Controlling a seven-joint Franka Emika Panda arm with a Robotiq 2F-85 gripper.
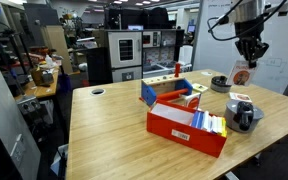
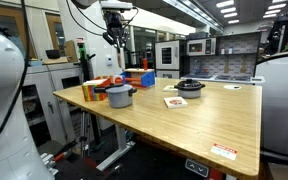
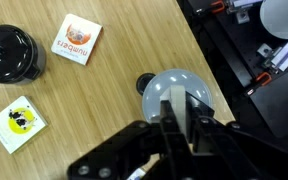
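High over the right end of the table in exterior view 1, my gripper (image 1: 250,61) is shut on a thin white packet (image 1: 241,75) with reddish print. The packet hangs upright and shows as a narrow white strip (image 2: 121,58) in exterior view 2. Looking down in the wrist view, its pale edge (image 3: 178,103) lies in front of a grey pot (image 3: 162,102) on the table. That pot (image 1: 246,118) is well below the packet in exterior view 1. The fingertips themselves are hard to make out.
A black pot (image 3: 12,55) and two flat square cards, one with red lettering (image 3: 77,37) and one with a yellow picture (image 3: 19,122), lie on the table. A red box (image 1: 184,130) with colourful items and a blue rack (image 1: 164,88) stand nearby. The table's left end is clear in exterior view 1.
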